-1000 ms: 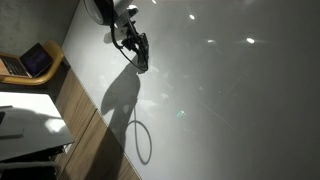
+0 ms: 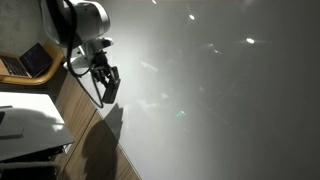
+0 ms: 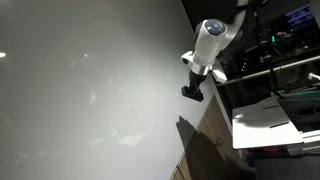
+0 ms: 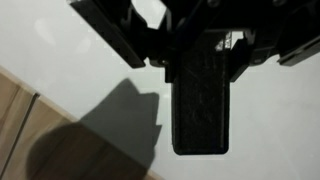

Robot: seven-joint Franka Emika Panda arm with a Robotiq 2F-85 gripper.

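A dark, oblong block (image 4: 201,115) fills the space between the fingers of my gripper in the wrist view. Its long body points out past the fingertips, and its upper part is hidden by the fingers. Exterior view 1 shows my gripper (image 2: 108,78) by the left edge of the white surface, with the block (image 2: 110,93) at its tip. The second exterior view also has the gripper (image 3: 196,80) shut on the block (image 3: 192,93). Whether the block touches the white surface, I cannot tell.
A wood-toned strip (image 2: 90,130) borders the white surface. Beyond it are a white tabletop (image 2: 30,125) and a laptop (image 2: 36,60) on a brown chair. A dark cable (image 2: 72,60) loops beside the arm. Most of the white surface is bare.
In exterior view 1 my arm has moved left, toward the wood-toned border, and its shadow has shifted too. The thin loop seen below the gripper about a second ago no longer shows there.
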